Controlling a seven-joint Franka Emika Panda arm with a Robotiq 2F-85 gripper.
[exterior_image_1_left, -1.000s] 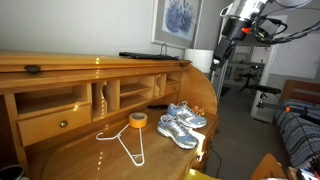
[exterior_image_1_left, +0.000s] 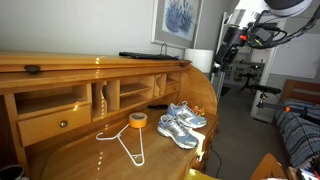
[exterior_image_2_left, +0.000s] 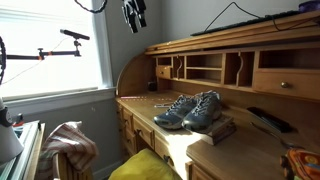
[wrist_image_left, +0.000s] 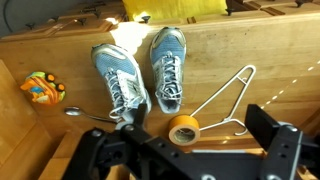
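A pair of grey-blue sneakers (wrist_image_left: 145, 75) lies side by side on the wooden desk (exterior_image_1_left: 85, 155). Below them in the wrist view, an orange roll of tape (wrist_image_left: 184, 130) lies flat beside a white hanger (wrist_image_left: 222, 103). To the left of the shoes is an orange patterned item (wrist_image_left: 43, 87), with a spoon (wrist_image_left: 88, 114) close by. My gripper is open, its dark fingers spread along the bottom of the wrist view. It hangs high above the desk, apart from everything there, and holds nothing.
Wooden cubbies and small drawers (exterior_image_1_left: 55, 122) line the back of the desk. A black flat object (exterior_image_2_left: 268, 119) rests near them. Yellow cloth (exterior_image_2_left: 148, 166) lies by the front edge. Bare desktop surrounds the hanger.
The arm's wrist end has shifted and turned slightly, still high up. Shoes, tape and hanger have stayed where they were.
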